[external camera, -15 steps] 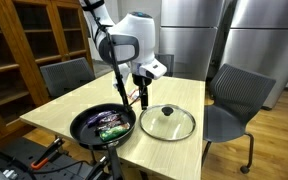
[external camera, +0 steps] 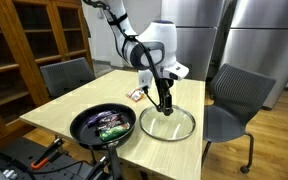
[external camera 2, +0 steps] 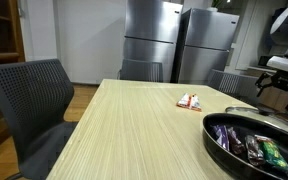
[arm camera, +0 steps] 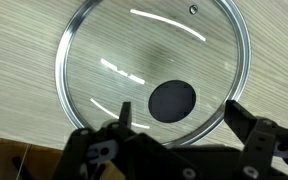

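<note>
A round glass lid [external camera: 174, 128] with a metal rim lies flat on the table, right of the black pan [external camera: 78, 134]. My gripper [external camera: 165, 107] is over the middle of the lid, pointing down. In the wrist view the lid's black knob [arm camera: 172, 101] shows between the two spread fingers of the gripper. Nothing is gripped, and the exact height above the knob is hard to judge. Inside the pan are several wrapped snacks, among them a green packet [external camera 2: 271, 152].
A red-and-white packet [external camera 2: 189, 101] lies farther back on the wooden table [external camera 2: 134, 130]. A dark chair [external camera: 229, 108] stands by the right edge, near the lid. Much of the table's left and middle is bare.
The arm has swung right from near the pan's far right side to over the lid's knob. Lid, pan and snacks have stayed where they were.
</note>
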